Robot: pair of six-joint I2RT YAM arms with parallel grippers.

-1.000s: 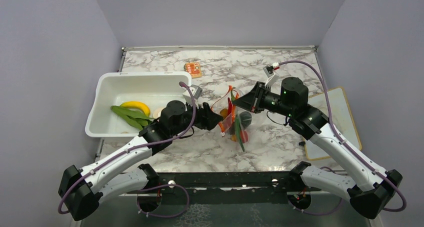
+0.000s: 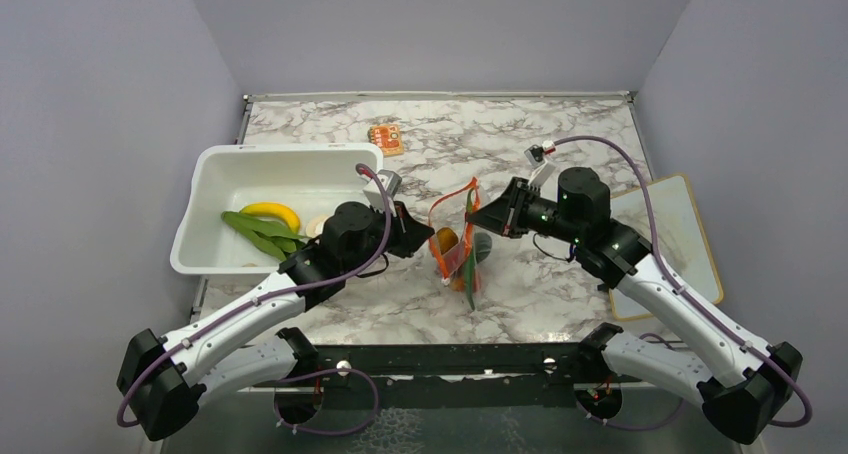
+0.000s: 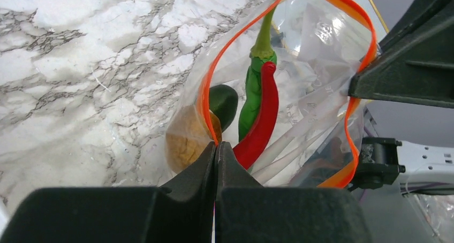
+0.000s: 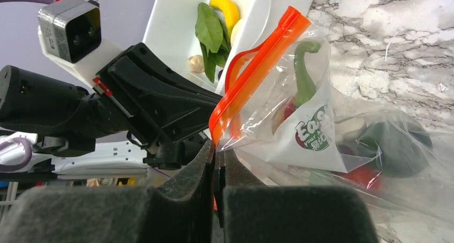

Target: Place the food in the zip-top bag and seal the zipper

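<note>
The clear zip bag (image 2: 457, 264) with orange zipper stands mid-table, holding a red chili (image 3: 259, 120), green pepper (image 3: 251, 98), dark green vegetable (image 3: 224, 104) and a brownish item (image 3: 184, 138). My left gripper (image 2: 428, 230) is shut on the bag's orange rim at the left side of the opening. My right gripper (image 2: 473, 217) is shut on the opposite orange rim, which rises above its fingertips. The opening gapes between them.
The white bin (image 2: 205, 194) on the left holds a banana, leaves and other food. An orange packet (image 2: 386, 139) lies at the back. A board (image 2: 680, 234) is at the right. The front of the table is clear.
Over the last second my right gripper has come down slightly toward the front. My left gripper has shifted slightly, and the bag with its contents has moved a little left.
</note>
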